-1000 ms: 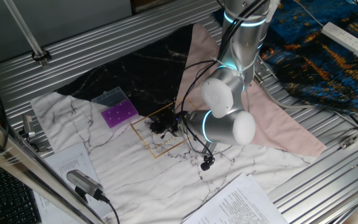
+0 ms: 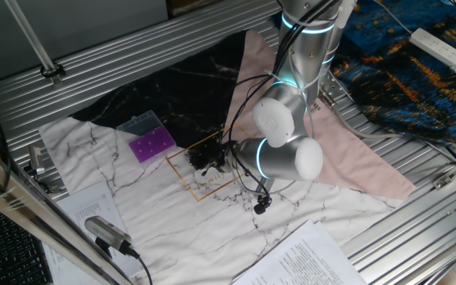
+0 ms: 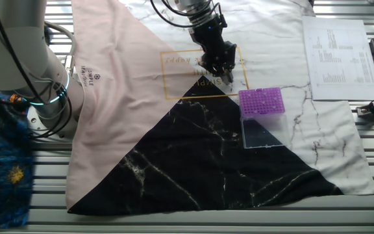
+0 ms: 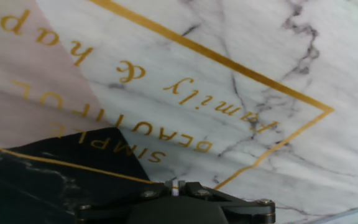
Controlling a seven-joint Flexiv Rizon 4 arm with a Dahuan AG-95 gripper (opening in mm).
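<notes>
My gripper (image 3: pixel 228 79) is above the patterned cloth (image 3: pixel 128 117), inside the printed gold frame. Its fingertips (image 4: pixel 182 185) are drawn together at the bottom of the wrist view. Something small and pale shows at the tips, but I cannot tell whether it is an object or the tips themselves. A purple rack (image 3: pixel 261 102) with many small holes lies on the cloth, beyond the frame's corner. Its clear lid (image 3: pixel 265 132) lies open against it. In exterior view 1 the rack (image 2: pixel 152 145) is to the left of my gripper (image 2: pixel 205 169), apart from it.
Printed sheets (image 2: pixel 303 257) lie at the cloth's front edge, and another paper (image 3: pixel 341 58) is on its left side. A keyboard (image 2: pixel 10 241) and a small camera device (image 2: pixel 109 232) stand at the left. Much of the cloth is bare.
My gripper has shifted and turned very slightly over the gold frame. The purple rack and its lid have not moved.
</notes>
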